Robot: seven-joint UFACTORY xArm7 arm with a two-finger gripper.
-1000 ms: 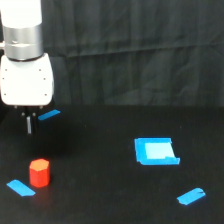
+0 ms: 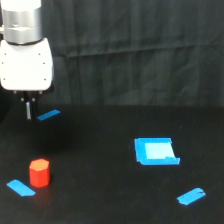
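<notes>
A red block with a many-sided top (image 2: 39, 173) stands on the dark table at the lower left. Above and behind it hangs my gripper (image 2: 28, 117), pointing down from the white arm (image 2: 26, 66). It is apart from the block. The fingers are small and dark against the background, so whether they are open or shut does not show clearly. No object is visible at their tips. Right of centre lies a blue-edged square (image 2: 141, 153) with a white middle.
Blue strips lie flat on the table: one at the lower left (image 2: 20, 188), one at the lower right (image 2: 191, 196) and one by the gripper (image 2: 48, 115). Between the red block and the blue-edged square the table is clear. A dark curtain (image 2: 140, 50) hangs behind.
My arm and gripper have risen and shifted back a little, farther from the red block. The block, the blue-edged square and the strips have stayed in place.
</notes>
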